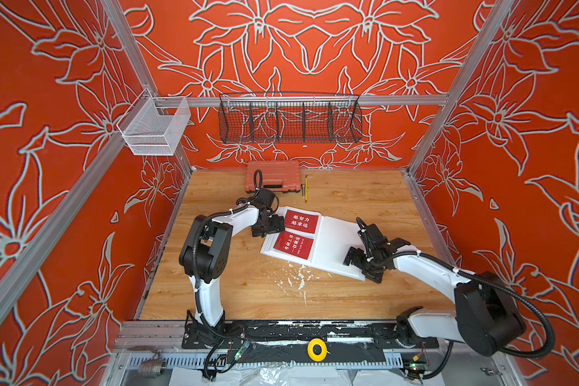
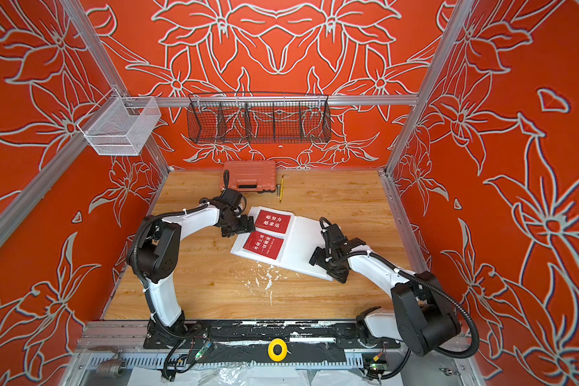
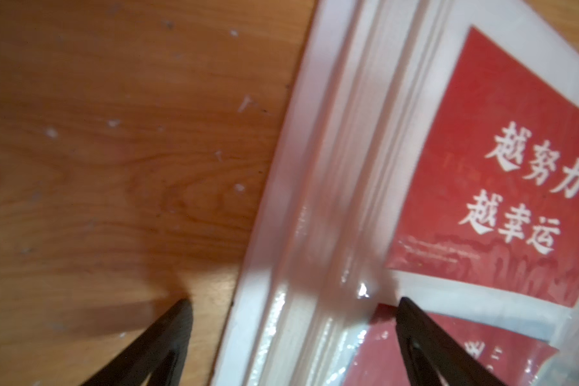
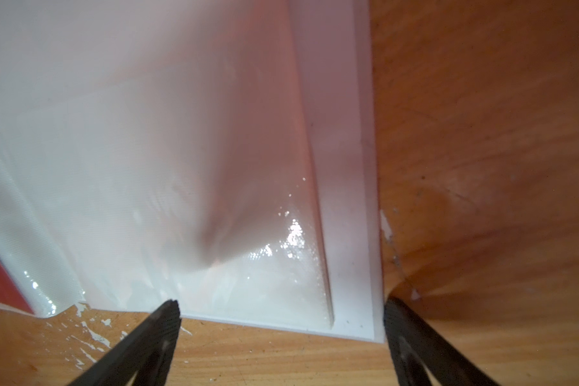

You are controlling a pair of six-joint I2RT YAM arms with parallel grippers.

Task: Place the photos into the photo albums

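An open photo album [image 1: 333, 254] lies on the wooden table. Its left page holds two red cards with white lettering, an upper one [image 3: 469, 128] and a lower one [image 3: 444, 360]; the right page [image 4: 193, 160] looks blank white. My left gripper is part open over the album's left edge, one finger over wood, the other over the sleeve near the gap between the cards. My right gripper stands open at the right page's outer near corner, nothing seen held between its fingers.
A red toolbox [image 1: 271, 173] and a yellow tool [image 1: 306, 186] lie at the back. Wire baskets [image 1: 289, 119] hang on the walls. White scraps or scuffs mark the table before the album. The back right is clear.
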